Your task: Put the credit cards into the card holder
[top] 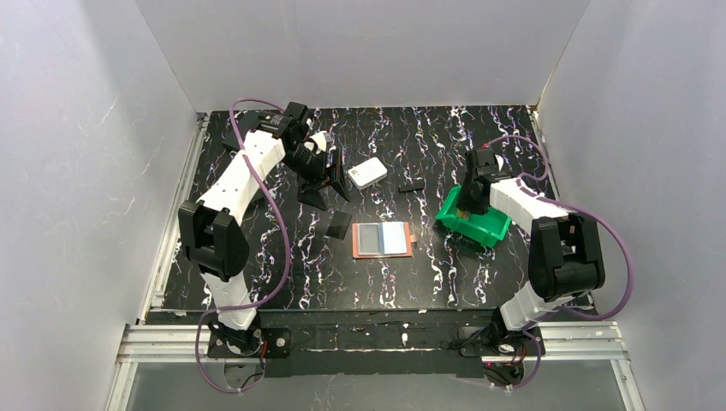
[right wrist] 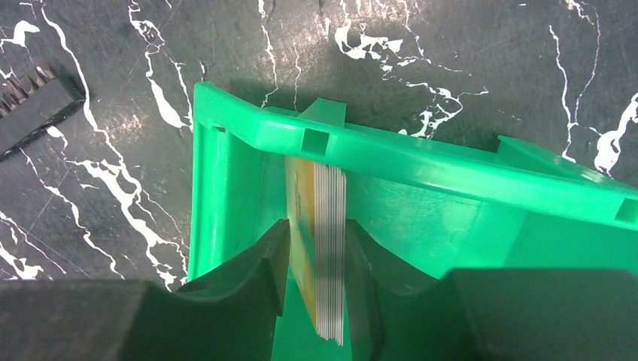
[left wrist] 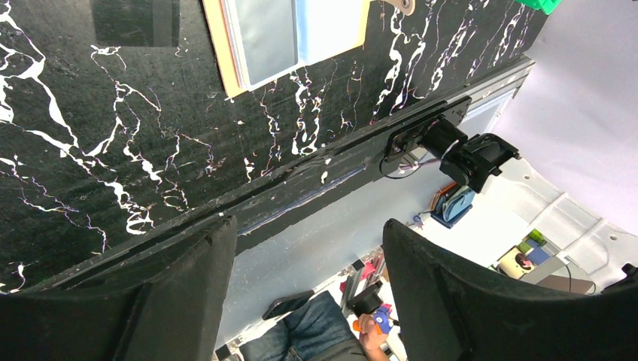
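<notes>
The open card holder [top: 382, 240], orange with a clear grey sleeve and a white-blue page, lies flat at the table's front middle. Inside the green basket [top: 492, 237] at the right, a thick stack of cards [right wrist: 329, 256] stands on edge, with a yellowish card face on its left side. My right gripper reaches into the basket, one finger on each side of the stack. Its fingers are touching or very near the cards; whether they grip is unclear. Over the left of the table, my left gripper is open with nothing between its fingers.
A white box [top: 368, 173] and a small black brush [top: 412, 185] lie behind the card holder. A dark flat piece [top: 339, 224] rests just left of the holder. Bare table lies between the holder and the basket.
</notes>
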